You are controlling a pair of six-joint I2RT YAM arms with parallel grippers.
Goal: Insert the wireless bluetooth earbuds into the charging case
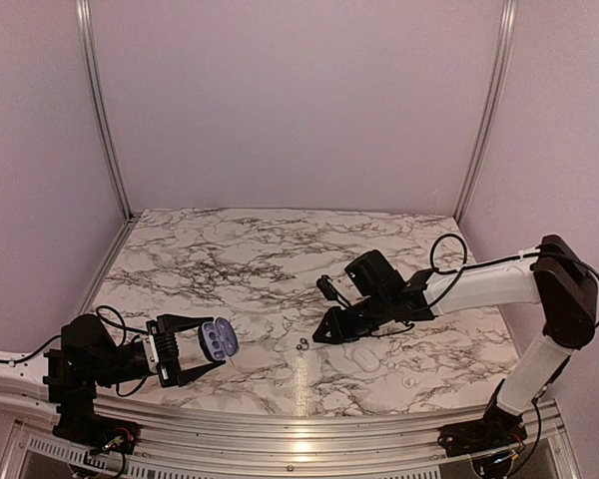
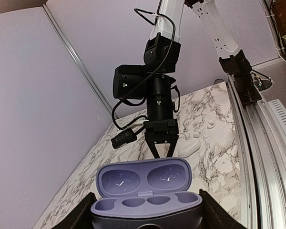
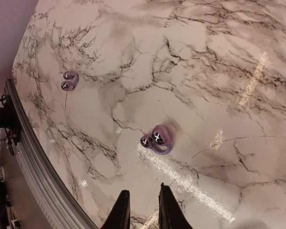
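Note:
A lilac charging case [image 1: 220,339] with its lid up is held in my left gripper at the lower left of the top view; its wells [image 2: 159,199] look empty. My right gripper hangs over the table right of the case, fingers apart with nothing seen between them. Just beyond its fingertips in the right wrist view lies a small purple earbud piece [image 3: 163,139] with shiny dark spots; a similar piece [image 3: 69,81] lies farther toward the upper left.
The marble table [image 1: 210,259] is clear at the back. Pale small objects [image 2: 189,148] lie near the right arm. An aluminium rail [image 1: 280,424] runs along the front edge, and walls enclose the back and sides.

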